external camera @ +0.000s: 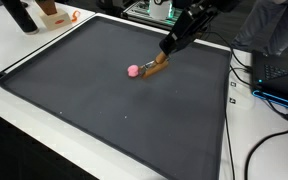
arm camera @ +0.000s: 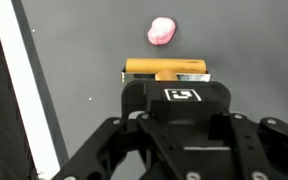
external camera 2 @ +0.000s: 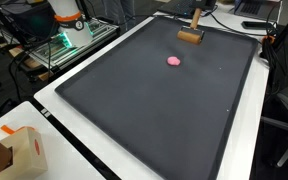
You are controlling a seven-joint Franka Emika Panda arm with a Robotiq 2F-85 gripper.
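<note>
A wooden tool with a thick cylindrical head (arm camera: pixel 149 66) and a short handle is in my gripper. In the wrist view the head lies crosswise just ahead of the fingers, which are shut on its handle. A pale metallic strip (arm camera: pixel 191 77) shows along the head's near side. Beyond the head, and apart from it, a small pink lump (arm camera: pixel 161 31) rests on the dark board. Exterior view 1 has the wooden tool (external camera: pixel 154 69) right of the pink lump (external camera: pixel 133 71), low over the board. Whether the head touches the board I cannot tell.
Most of the dark board (external camera 2: pixel 149 105) is bare around the lump. A box stands off its far left corner in exterior view 1. A laptop (external camera: pixel 278 85) and cables lie to the right.
</note>
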